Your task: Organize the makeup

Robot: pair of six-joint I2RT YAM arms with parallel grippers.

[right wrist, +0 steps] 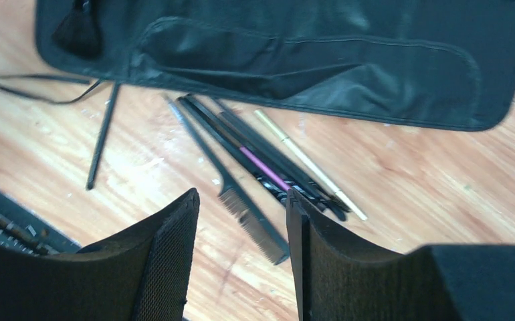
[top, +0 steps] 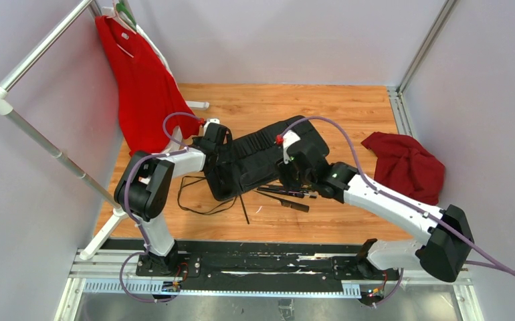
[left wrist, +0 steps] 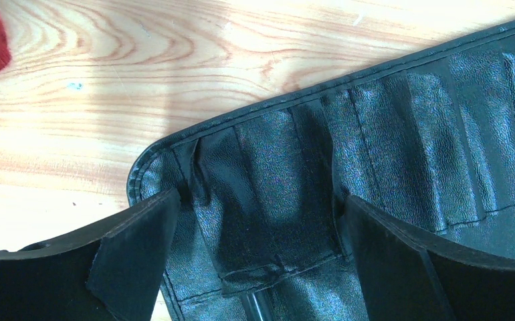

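Observation:
A black makeup roll (top: pixel 251 157) lies unrolled on the wooden table, its row of pockets along the far edge. My left gripper is over its left end, fingers spread wide at either side of a creased pocket (left wrist: pixel 278 194); a dark handle (left wrist: pixel 258 306) shows below that pocket. Above the loose tools hangs my right gripper, open and empty. Below it lie a black comb (right wrist: pixel 251 224), several dark sticks (right wrist: pixel 231 137), a purple one (right wrist: pixel 265 167) and a gold one (right wrist: pixel 312 164). A dark bristled brush head (right wrist: pixel 77 30) rests on the roll's left part.
A dark stick (right wrist: pixel 101 140) extends from the roll's near edge, beside a thin strap (top: pixel 204 211). Red clothing (top: pixel 138 87) hangs from the rack at left, and a dark red cloth (top: pixel 405 166) lies at right. The table's front right is clear.

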